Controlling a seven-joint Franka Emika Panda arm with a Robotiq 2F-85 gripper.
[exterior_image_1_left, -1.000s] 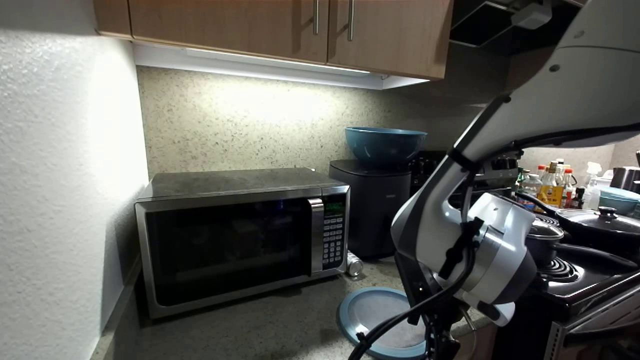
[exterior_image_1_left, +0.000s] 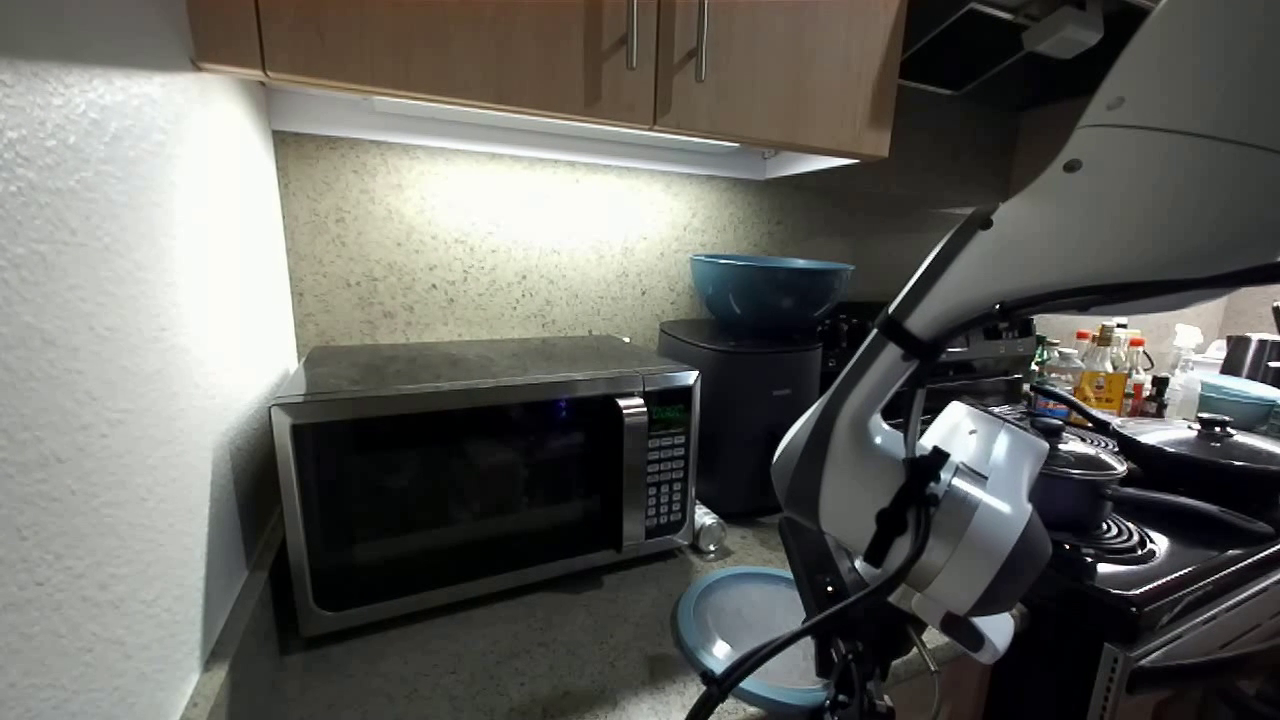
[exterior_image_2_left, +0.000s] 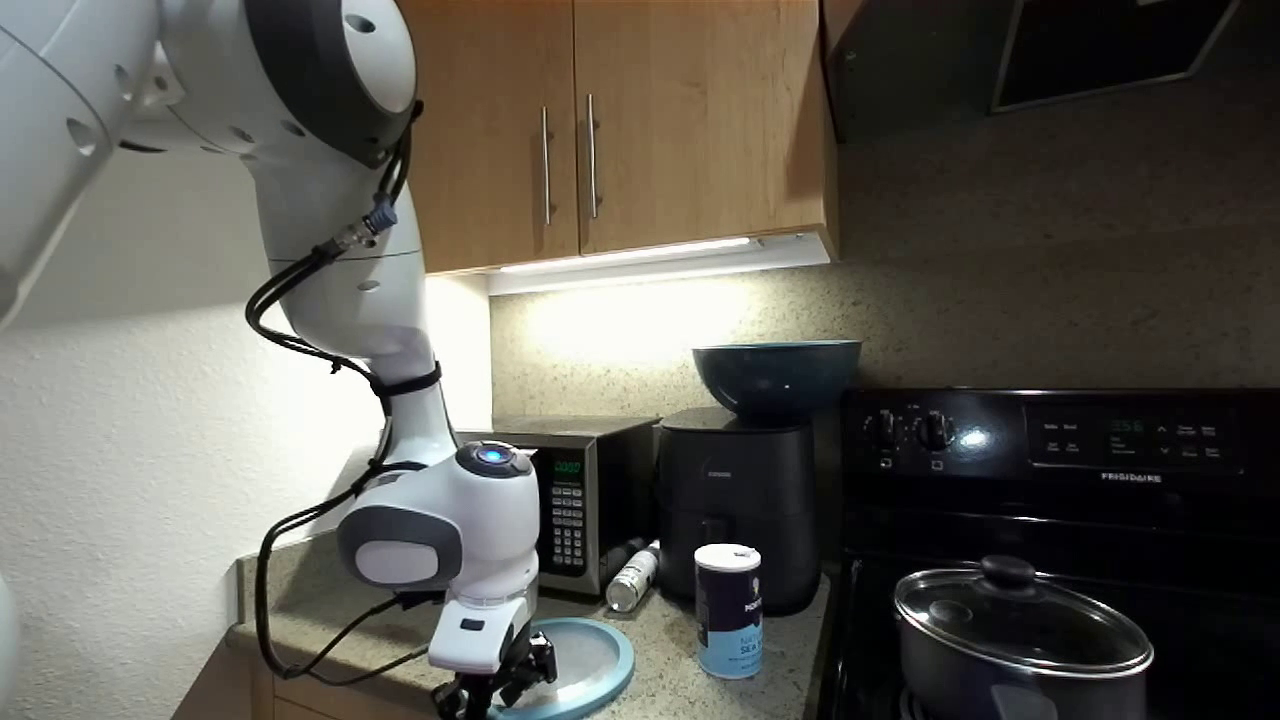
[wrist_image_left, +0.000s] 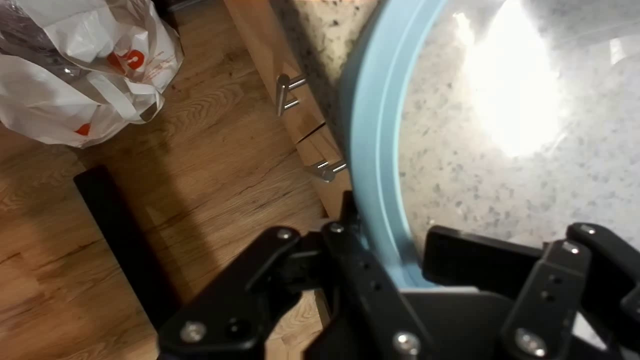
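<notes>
A round lid with a light blue rim (wrist_image_left: 378, 144) and a clear middle lies on the counter, its edge at the counter's front edge. In exterior view 1 the lid (exterior_image_1_left: 732, 606) is partly covered by the arm and its cable. My gripper is at the lid's near rim, with the rim between its parted fingers. One finger (wrist_image_left: 480, 261) is over the clear middle, the other on the outer side, beyond the counter edge. Whether either finger touches the rim cannot be told. Exterior view 2 shows the gripper (exterior_image_2_left: 494, 690) low beside the lid (exterior_image_2_left: 600, 666).
A microwave (exterior_image_1_left: 480, 480) stands behind the lid. Near it are a can (exterior_image_2_left: 632, 578), a salt canister (exterior_image_2_left: 728, 612) and a black air fryer (exterior_image_2_left: 738, 504) with a blue bowl (exterior_image_2_left: 777, 372) on top. A lidded pot (exterior_image_2_left: 1020, 648) sits on the stove. White bags (wrist_image_left: 90, 72) rest on the floor.
The arm has moved slightly left and lower in exterior view 1, bringing the gripper closer in at the lid's rim. The lid's near side looks slightly shifted or more covered.
</notes>
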